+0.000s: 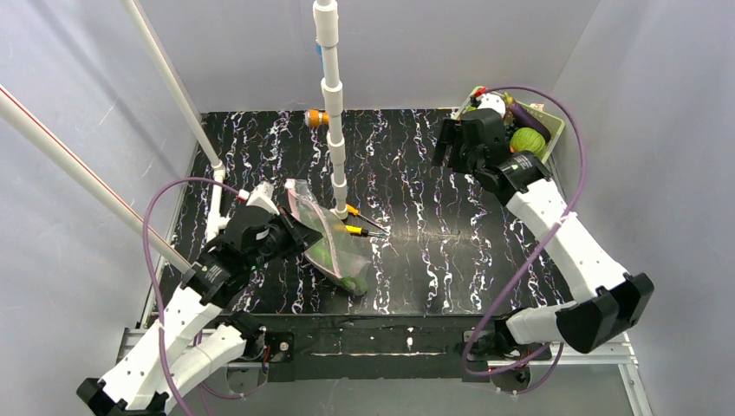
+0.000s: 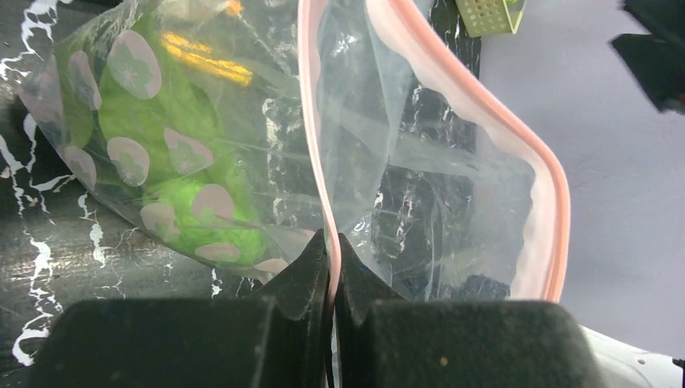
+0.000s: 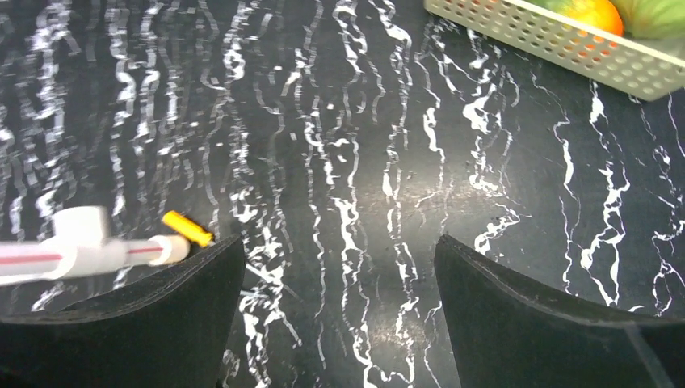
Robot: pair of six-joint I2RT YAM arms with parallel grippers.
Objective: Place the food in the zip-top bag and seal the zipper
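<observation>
A clear zip top bag with a pink zipper edge lies on the left of the table. Inside it something green shows through the printed plastic. My left gripper is shut on one pink-edged rim of the bag; the other pink rim bows away, so the mouth gapes. My right gripper stands open near the basket, and only bare table shows between its fingers. The food basket at the back right holds an eggplant, a green round vegetable and an orange.
A white pole rises beside the bag. Two yellow-handled tools lie at its foot. An orange-capped bottle is at the back. The table's centre right is clear.
</observation>
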